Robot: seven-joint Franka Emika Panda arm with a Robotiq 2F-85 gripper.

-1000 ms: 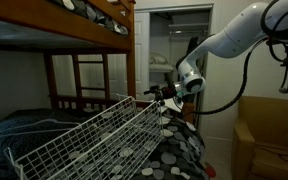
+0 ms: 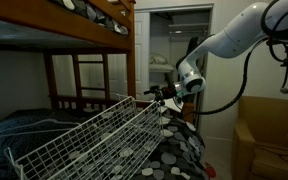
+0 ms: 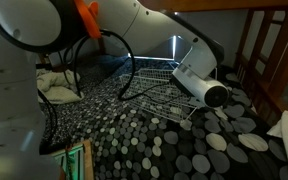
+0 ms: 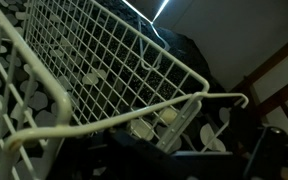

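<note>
A white wire rack (image 2: pixel 94 145) stands on the bed in the foreground of exterior view 1. My gripper (image 2: pixel 157 95) is at its far upper corner. In the wrist view the rack's grid panels (image 4: pixel 94 55) fill the left and middle. A white rim wire crosses just ahead of my gripper, whose dark fingers show at the bottom. They stand apart, so the gripper is open; whether they touch the wire I cannot tell. In exterior view 2 the arm hides the gripper and part of the rack (image 3: pixel 152 80).
The bed's dark dotted cover (image 3: pixel 129 150) lies under the rack. A wooden bunk post (image 2: pixel 130 50) and rails rise close beside the gripper. A tan armchair (image 2: pixel 267 140) stands at the right, and a black cable hangs from the arm.
</note>
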